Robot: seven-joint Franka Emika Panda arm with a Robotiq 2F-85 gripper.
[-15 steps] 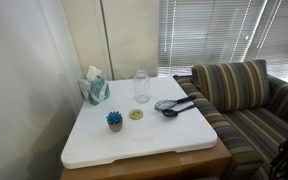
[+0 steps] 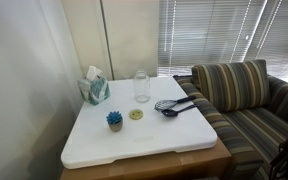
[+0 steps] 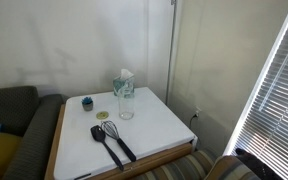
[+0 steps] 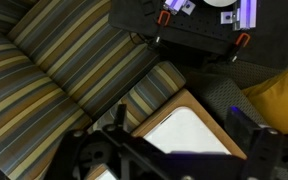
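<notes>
On the white table (image 2: pixel 134 145) stands a clear glass jar (image 2: pixel 142 88), upright and seemingly empty. A round yellowish lid (image 2: pixel 136 114) lies flat near a small potted blue succulent (image 2: pixel 115 121). To the jar's right, a whisk (image 2: pixel 167 104) and a black slotted-looking utensil (image 2: pixel 174 112) lie side by side. My gripper is dark, its fingers spread apart at the bottom of the wrist view with nothing between them. It hangs away from these objects, over the floor side of the table's corner. Dark arm parts show at the lower right in exterior view 1.
A patterned tissue box (image 2: pixel 95 90) occupies the table's back left. Beside the table is a striped armchair (image 2: pixel 239 90); a grey sofa (image 3: pixel 22 120) is on another side. The table's front part is clear. A dark robot base plate (image 4: pixel 209 28) with clamps shows in the wrist view.
</notes>
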